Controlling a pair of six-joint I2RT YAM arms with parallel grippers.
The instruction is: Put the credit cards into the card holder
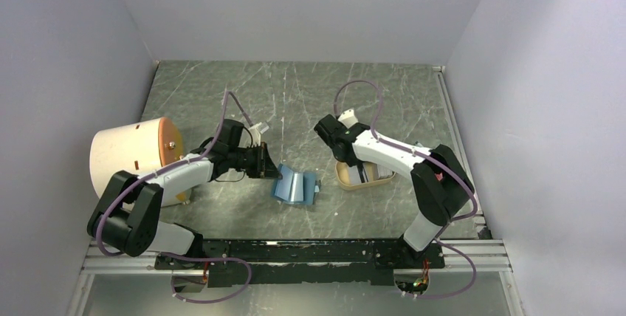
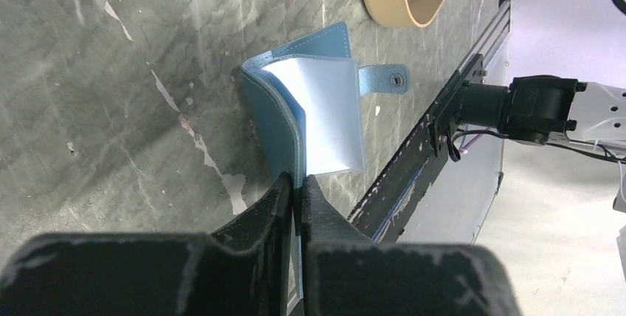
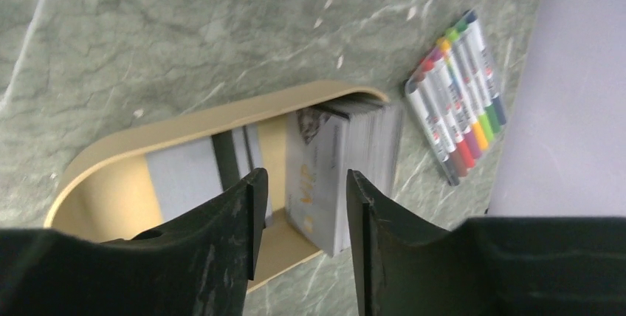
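The blue card holder (image 2: 269, 109) stands spread, with clear sleeves (image 2: 321, 113) and a snap tab showing in the left wrist view. My left gripper is shut on the holder's edge. In the right wrist view, a card with a black stripe (image 3: 184, 176) lies flat on the floor of the tan tray (image 3: 214, 118). A stack of credit cards (image 3: 321, 168) leans at the tray's right end, a "VIP" card facing the flat one. Above them my right gripper is open, its fingers apart and holding nothing that shows.
A pack of coloured markers (image 3: 458, 102) lies beyond the tray near the right wall. The big cream cylinder (image 1: 129, 155) stands at the far left. Between holder and tray is a narrow bare strip, and the back of the table is clear.
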